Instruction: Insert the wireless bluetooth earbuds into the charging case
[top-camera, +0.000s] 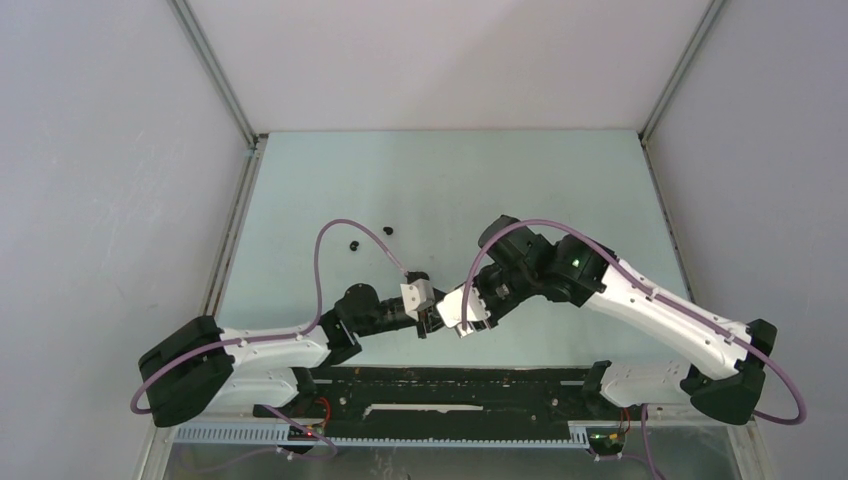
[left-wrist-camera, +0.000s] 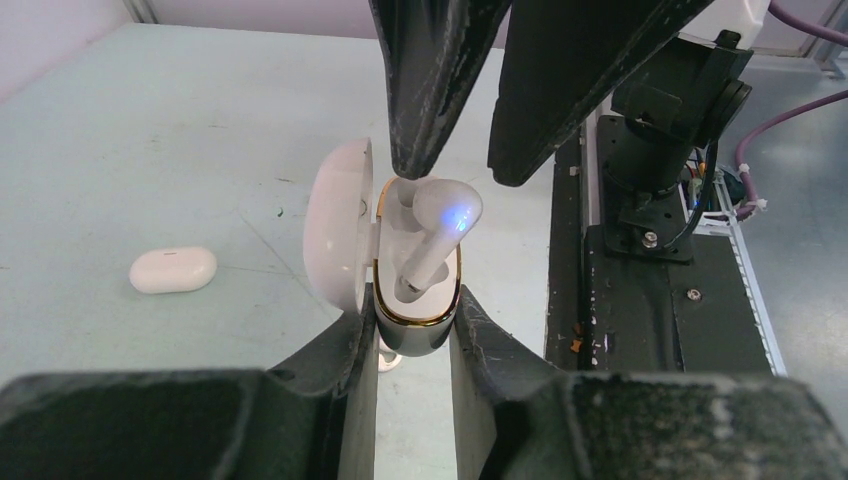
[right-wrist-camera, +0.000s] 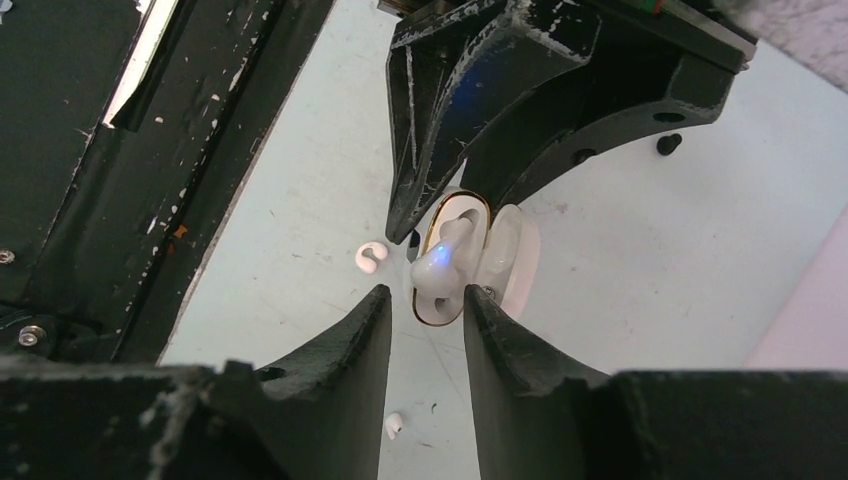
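Observation:
The open white charging case with gold rim, lid swung aside, is held upright in my left gripper, which is shut on it; in the right wrist view its body (right-wrist-camera: 440, 305) shows between that gripper's black fingers. A white earbud (left-wrist-camera: 440, 215) with a blue light lies slanted across the case's cavities, stem down in one, head up. My right gripper hangs just over the case, part open, its fingertips either side of and above the earbud (right-wrist-camera: 436, 270), apparently not holding it. The top view hides the case behind the arms.
A white oblong item (left-wrist-camera: 172, 269) lies on the table, along with small pale pieces (right-wrist-camera: 370, 255) below the case. Two small black objects (top-camera: 388, 231) sit at the back left. The back of the table is otherwise clear; the black front rail borders it.

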